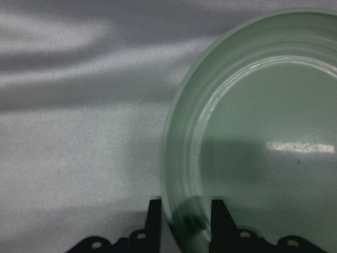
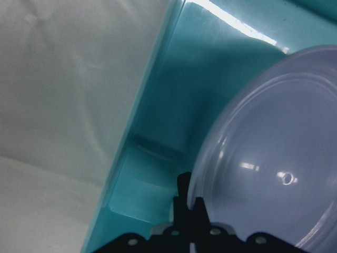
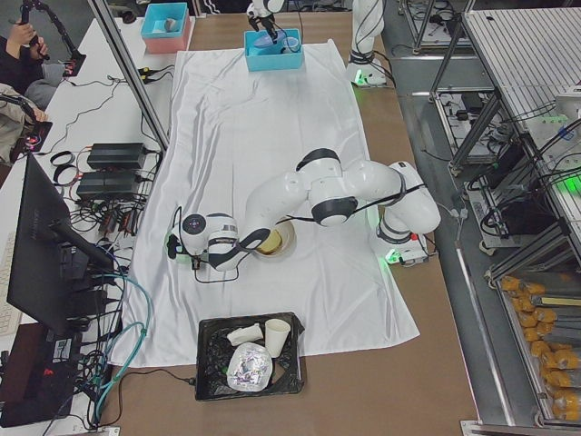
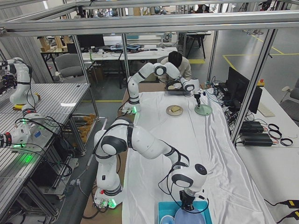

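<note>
In the left wrist view, my left gripper stands open over the near rim of a green plate (image 1: 247,110) lying on the white cloth, a finger either side of the rim. In the right wrist view, my right gripper is shut on the rim of a lavender plate (image 2: 274,137), which is inside a light blue bin (image 2: 210,63). In the camera right view that bin (image 4: 166,207) sits at the near end of the cloth, with a cup beside the plate.
A beige plate (image 4: 169,112) with a yellow item lies beside the green plate. A black tray (image 3: 211,381) with cups and a foil-covered item sits at the far end from the bin. The middle of the cloth (image 3: 245,136) is clear.
</note>
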